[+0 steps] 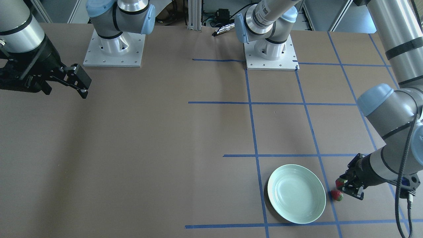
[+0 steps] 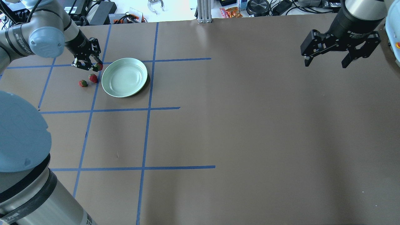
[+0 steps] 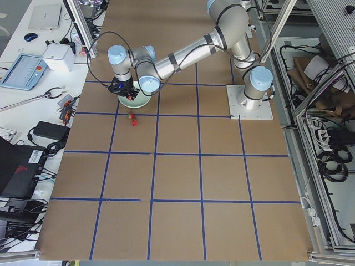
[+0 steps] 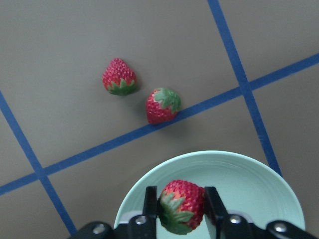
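My gripper is shut on a strawberry (image 4: 182, 204), red with green leaves. In the wrist view it hangs over the near part of a pale mint plate (image 4: 249, 179); in the top view it is beside the left rim of the plate (image 2: 123, 75), slightly raised. Two more strawberries lie on the table beside the plate: one (image 4: 163, 108) on a blue tape line, the other (image 4: 119, 74) a little farther from the plate. In the front view the gripper (image 1: 345, 184) partly hides them.
A second arm's black gripper (image 1: 69, 81) stands on the other side of the table. Blue tape (image 1: 253, 135) marks a grid. The middle of the table is clear.
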